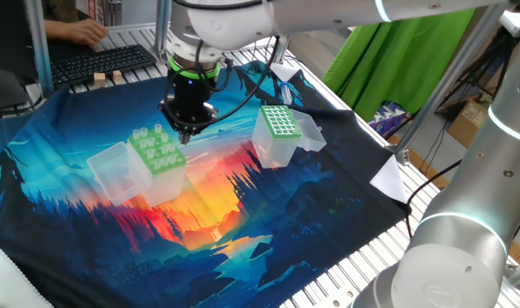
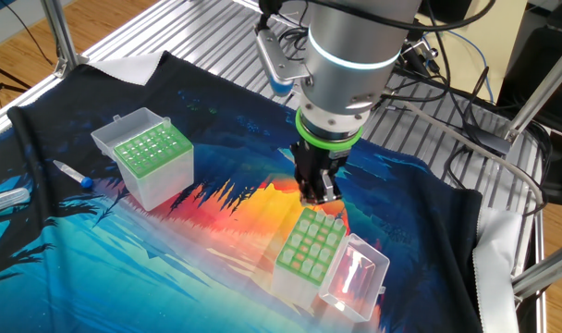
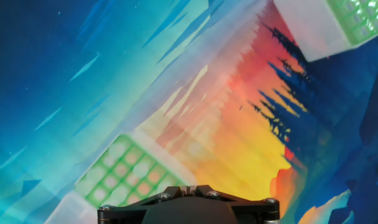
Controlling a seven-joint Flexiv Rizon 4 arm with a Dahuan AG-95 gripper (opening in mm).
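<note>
My gripper [image 1: 186,137] hangs above the cloth, pointing down, beside and higher than a clear box with a green rack [image 1: 162,162]. In the wrist view its two small fingertips meet, so the gripper looks shut, with nothing visible between them. Several translucent tips stand up from that rack, with gaps among them; the box's clear lid [image 2: 354,277] is folded open. A second clear box with a green rack [image 2: 156,153] stands apart, its lid open too and no tips sticking up. The gripper body covers part of the nearer rack [image 3: 124,171] in the wrist view.
Both boxes stand on a printed landscape cloth [image 1: 217,214] with open room between them. A small clear tube with a blue cap [image 2: 73,174] lies near the second box. At the back are a keyboard [image 1: 102,64] and a person's hand [image 1: 87,32].
</note>
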